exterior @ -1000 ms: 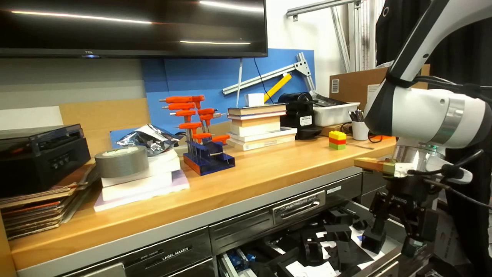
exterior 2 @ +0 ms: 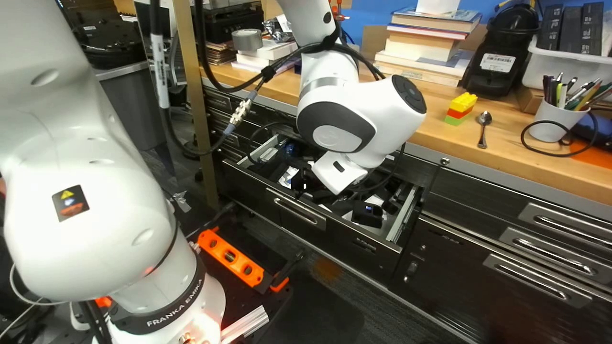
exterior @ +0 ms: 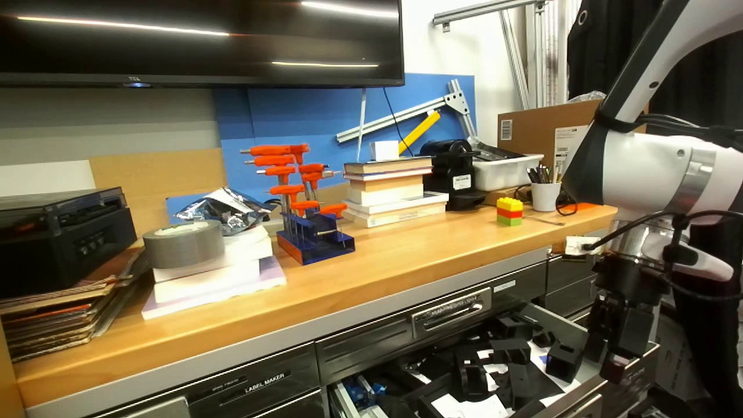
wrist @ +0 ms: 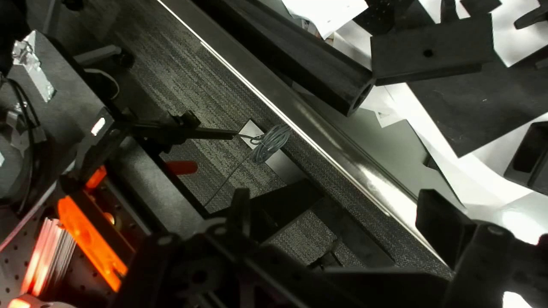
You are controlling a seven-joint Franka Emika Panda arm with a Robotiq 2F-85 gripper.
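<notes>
My gripper (exterior: 606, 355) hangs at the front edge of an open drawer (exterior: 588, 390) full of black parts. In the wrist view the gripper is open, its two fingers (wrist: 239, 213) wide apart and nothing held between them. The drawer's metal front rim (wrist: 329, 149) runs diagonally through that view, passing near the right finger. Inside the drawer, a black block (exterior: 564, 361) sits to the left of the gripper. A black tube (wrist: 329, 66) lies just inside the rim. From exterior view 2 the arm's white wrist link (exterior 2: 344, 126) hides the gripper.
On the wooden counter (exterior: 418, 254) above stand a toy brick stack (exterior: 509, 212), books (exterior: 390, 191), orange-handled hex keys (exterior: 292, 188) and a pen cup (exterior: 545, 195). Coiled grey wire (wrist: 272, 143) shows outside the drawer. An orange level (exterior 2: 232, 258) lies near the robot base.
The arm has moved a little to the right in exterior view 1, and the gripper has turned. It now sits farther from the black block.
</notes>
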